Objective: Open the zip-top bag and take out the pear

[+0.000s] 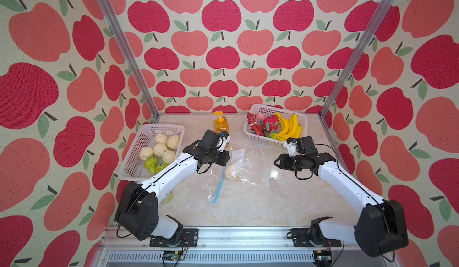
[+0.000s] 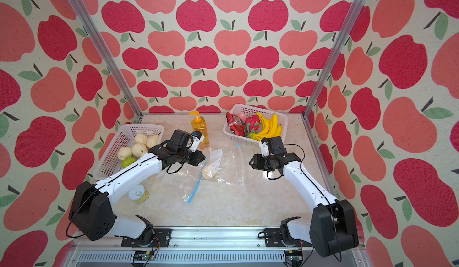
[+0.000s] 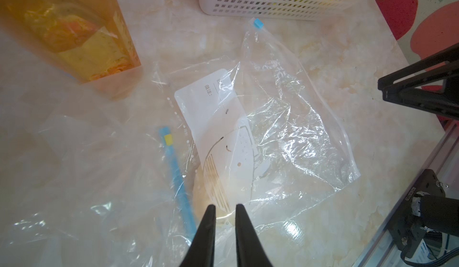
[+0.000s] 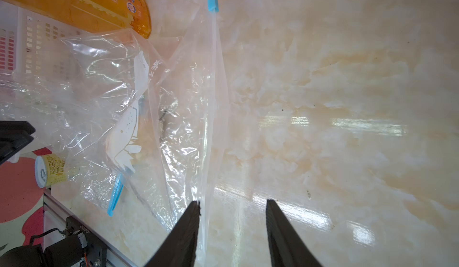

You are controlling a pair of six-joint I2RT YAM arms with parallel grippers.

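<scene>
A clear plastic bag lies on the table between the arms, with a pale pear inside it. In the left wrist view, a white printed label and the plastic partly cover the pear. A blue strip runs along the pear's left side, and a small blue tip marks the bag's far right corner. Above the bag beside the pear is my left gripper, shut with nothing visible between its fingers. My right gripper stands open right of the bag, its fingers apart and empty.
Behind the bag's left part stands an orange pump bottle. A basket of pale and green fruit is at left; another with bananas is at back right. A can sits front left. The table's right side is otherwise clear.
</scene>
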